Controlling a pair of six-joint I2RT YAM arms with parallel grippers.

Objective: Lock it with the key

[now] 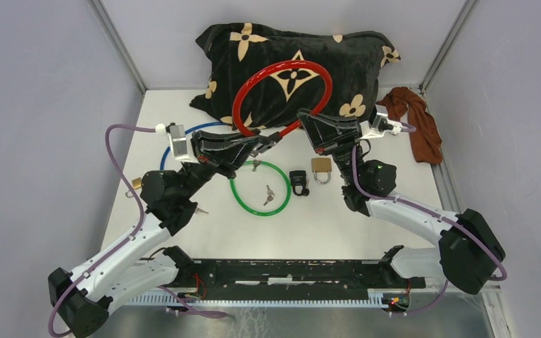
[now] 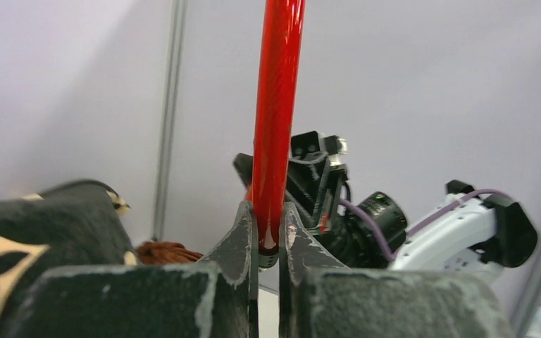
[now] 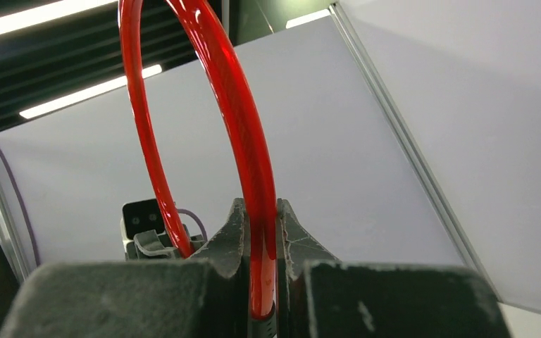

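Observation:
A red cable lock (image 1: 282,65) is held aloft in a loop between both arms. My left gripper is shut on one straight section of it, near a dark end fitting. My right gripper is shut on the other side, just above a dark fitting. In the top view the metal lock end sits beside the left fingertips; whether the two ends are joined is unclear. Keys (image 1: 270,194) lie on the table inside the green cable (image 1: 285,201).
A black padlock (image 1: 298,182) and brass padlock (image 1: 321,166) lie below the arms. A blue cable (image 1: 165,155) lies at left, a patterned pillow (image 1: 239,63) at the back, a brown cloth (image 1: 423,134) at back right.

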